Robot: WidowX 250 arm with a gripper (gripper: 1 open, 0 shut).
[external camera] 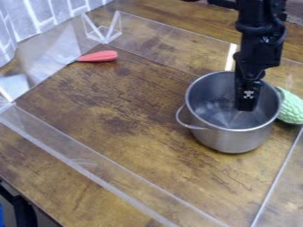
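A steel pot (225, 130) with a wire side handle stands on the right half of the wooden table. My black gripper (246, 93) comes down from above into the right rear part of the pot's mouth; whether it is open or shut, or holds anything, I cannot tell. A green textured object (288, 108) lies just right of the pot, partly hidden behind it.
A red object (98, 57) lies at the back left. Clear plastic walls edge the work area, with curtain-like fabric beyond at the top left. The table's middle and left are otherwise bare.
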